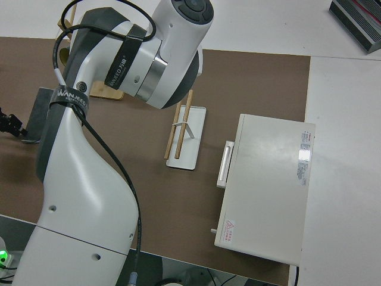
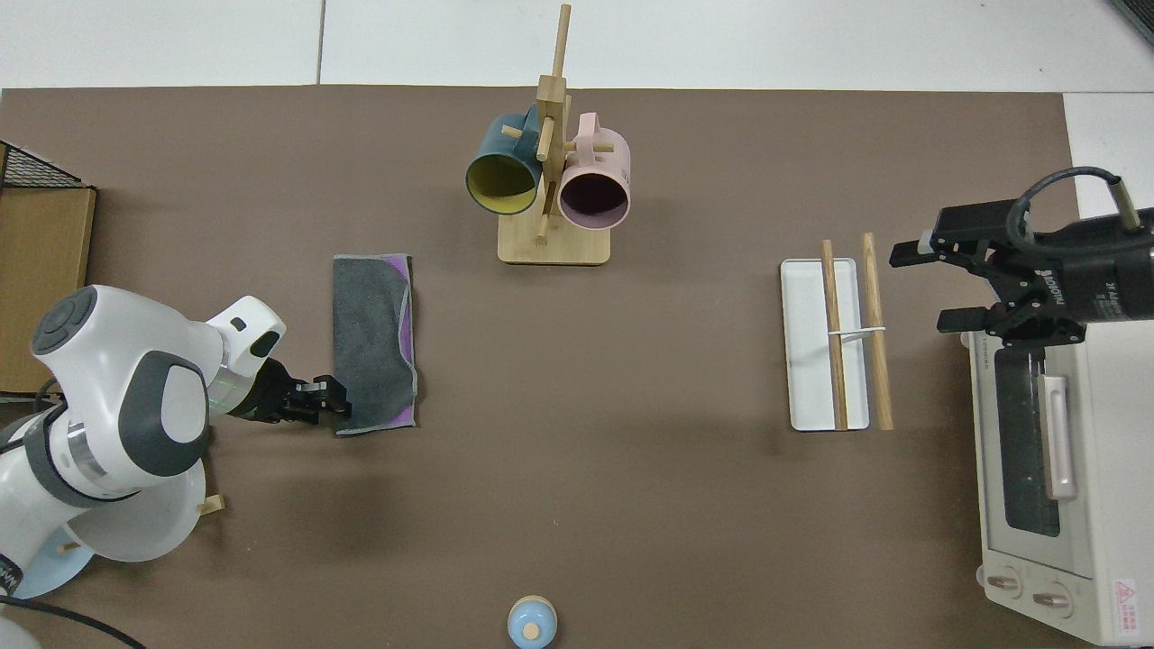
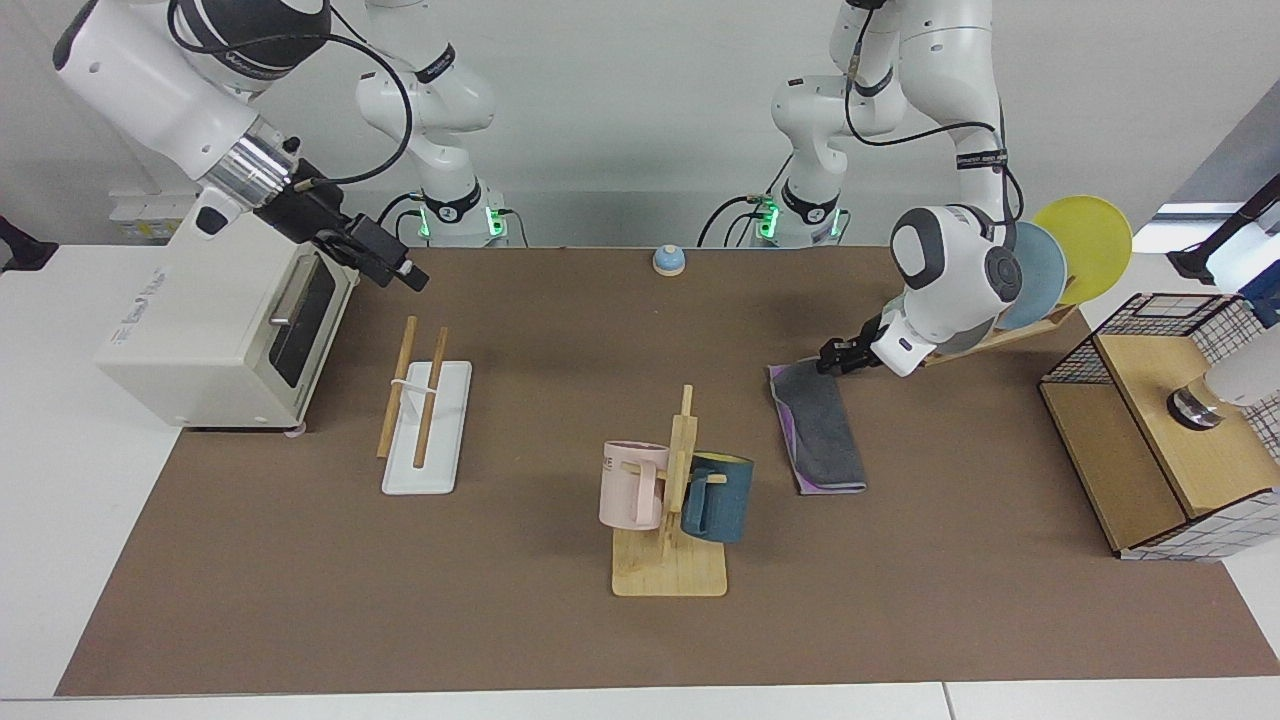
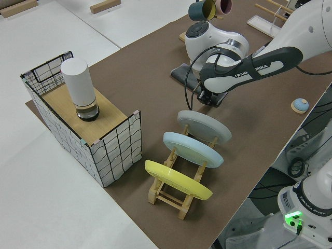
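In the top view, one gripper (image 2: 331, 396) is low at the left, over the lower part of a grey-purple cloth (image 2: 372, 335); whether it is open or shut is unclear. The other gripper (image 2: 917, 287) hangs over the white oven (image 2: 1103, 454) at the right, its fingers spread apart with nothing between them. A blue mug (image 2: 492, 162) and a pink mug (image 2: 606, 173) hang on a wooden tree (image 2: 554, 249). A white stand with two wooden sticks (image 2: 802, 357) stands left of the oven.
A plate rack with yellow (image 4: 176, 181), blue and grey plates sits beside a wire basket (image 4: 114, 155) holding a white cylinder. A small blue round object (image 2: 532, 622) lies near the front edge. The middle of the mat is clear.
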